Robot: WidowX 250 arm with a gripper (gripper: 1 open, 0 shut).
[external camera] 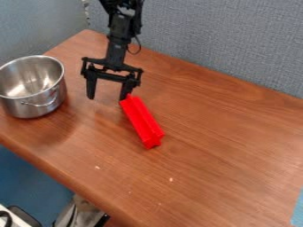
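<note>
My black gripper [109, 87] stands open over the back-left part of the wooden table, its two fingers hanging low, one near the steel pot and the other just at the upper end of a red bar-shaped object. The red object [142, 121] lies diagonally on the table; whether a finger touches it I cannot tell. Nothing shows between the fingers. The steel pot [32, 97] sits at the left edge of the table.
The wooden table [225, 151] is bare to the right and front. A grey padded wall [236, 44] runs along the back. Cables and hardware sit off the table at lower left.
</note>
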